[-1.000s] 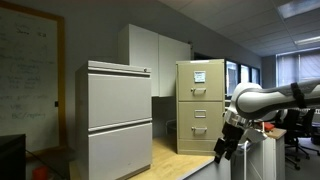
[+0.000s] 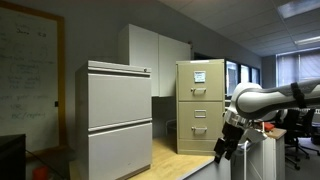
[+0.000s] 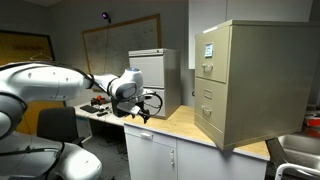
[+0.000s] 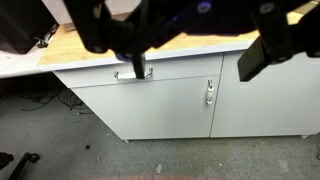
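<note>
My gripper is open, and no object shows between its two dark, blurred fingers. It hangs in front of the white base cabinet (image 4: 160, 112). In the wrist view, a drawer handle (image 4: 122, 76) shows partly behind the left finger, on a shut drawer. Below it, a door has a small upright handle (image 4: 210, 92). In exterior view 2, the gripper stands near the counter's front edge, close above the drawer front (image 3: 147, 134).
On the wooden counter (image 3: 183, 123) stand a grey two-drawer file cabinet (image 2: 118, 105) and a beige one (image 2: 201, 105), apart from each other. A dark monitor (image 2: 12, 157) sits at the left. The floor (image 4: 100, 150) before the cabinet looks mostly clear, with cables at the left.
</note>
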